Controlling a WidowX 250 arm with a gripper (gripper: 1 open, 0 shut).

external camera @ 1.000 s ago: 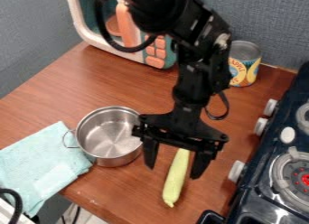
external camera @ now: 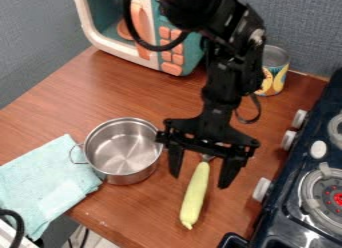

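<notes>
My black gripper (external camera: 201,167) hangs above the wooden counter in the centre, its two fingers apart and pointing down. Just beneath it, toward the front, a utensil with a metal head and a long, pale yellow handle (external camera: 194,197) lies lengthwise on the wood, its far end between or under the fingers. Nothing shows held. A steel pot (external camera: 123,152) stands to the left of the gripper.
A black stove (external camera: 301,227) with knobs fills the right edge. A can (external camera: 273,77) and a teal-and-white toy microwave (external camera: 120,22) stand at the back. A light blue cloth (external camera: 47,177) lies at the left. Bare counter (external camera: 94,102) spans the back left.
Over the last second my gripper has moved slightly up in the frame, toward the back. The pot and yellow object have stayed put.
</notes>
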